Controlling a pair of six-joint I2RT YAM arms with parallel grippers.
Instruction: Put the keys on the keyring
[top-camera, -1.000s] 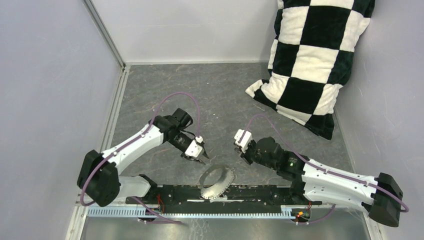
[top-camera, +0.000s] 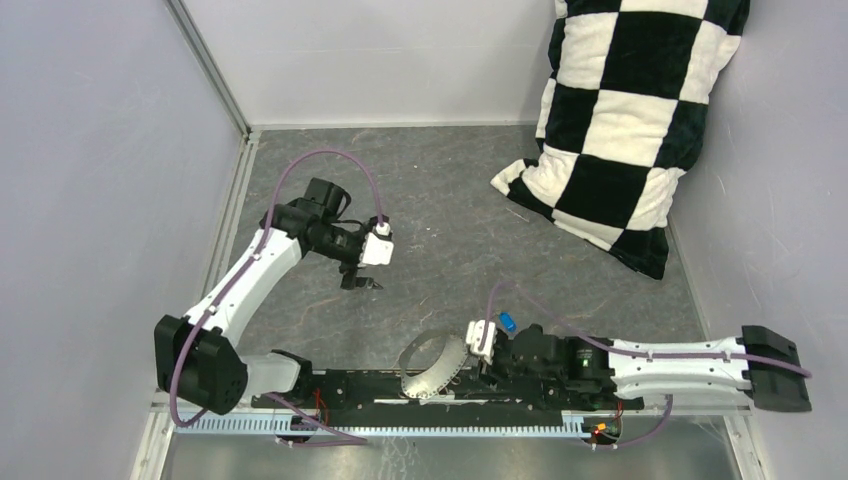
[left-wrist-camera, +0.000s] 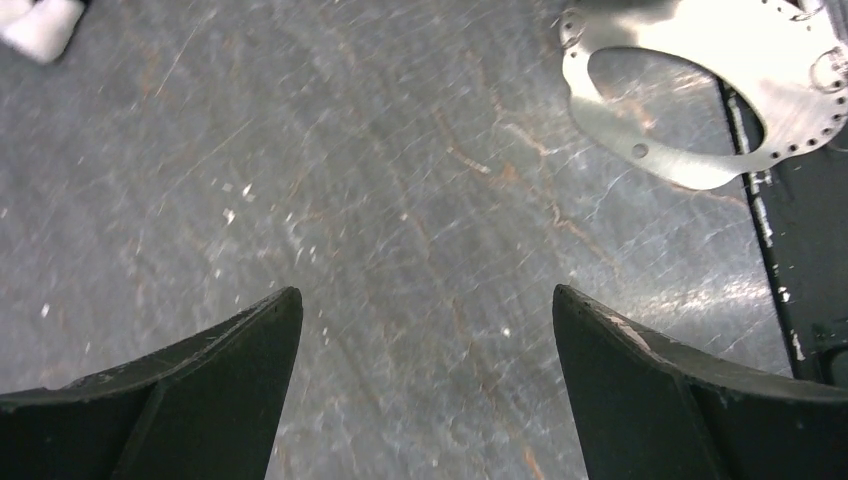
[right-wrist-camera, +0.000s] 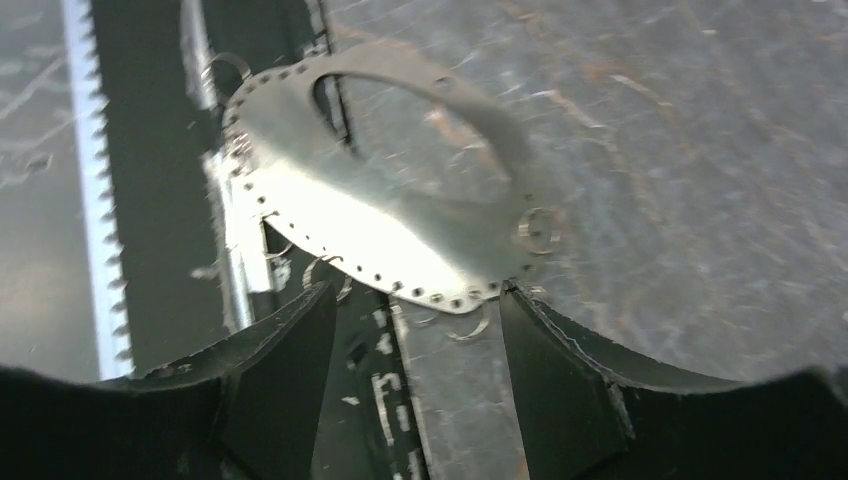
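A silver, curved metal plate (top-camera: 433, 368) with a large oval opening lies at the front of the grey floor, partly over the dark strip. The right wrist view shows small wire rings (right-wrist-camera: 539, 231) hooked through holes along its edge. My right gripper is part open just right of the plate, nothing between its fingers. A small blue object (top-camera: 507, 322), perhaps a key, lies beside the right wrist in the top view. My left gripper is open above bare floor, left of and behind the plate.
A black-and-white checkered cushion (top-camera: 625, 130) leans at the back right. Along the front run a dark strip and a pale toothed rail (top-camera: 400, 431). Open floor (top-camera: 440, 230) fills the middle.
My left gripper has moved back and left, away from the plate. The right gripper has come forward and slightly left towards the plate, uncovering the small blue object.
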